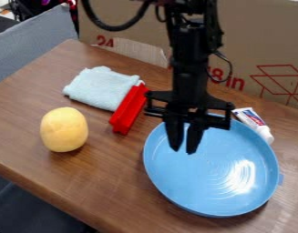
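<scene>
The black gripper (184, 138) hangs over the upper left part of a blue plate (212, 182). Its two fingertips are slightly apart, and I see nothing held between them. Left of the plate lies a red elongated object (128, 110), with a folded pale blue cloth (100, 87) behind it. A yellow round object (64, 129) rests on the wooden table at the left. A white tube (256, 123) lies behind the plate at the right, partly hidden by it.
A cardboard box (267, 64) stands along the back of the table (78, 182). A grey surface (24, 55) lies beyond the left edge. Bare table shows at the left and front left.
</scene>
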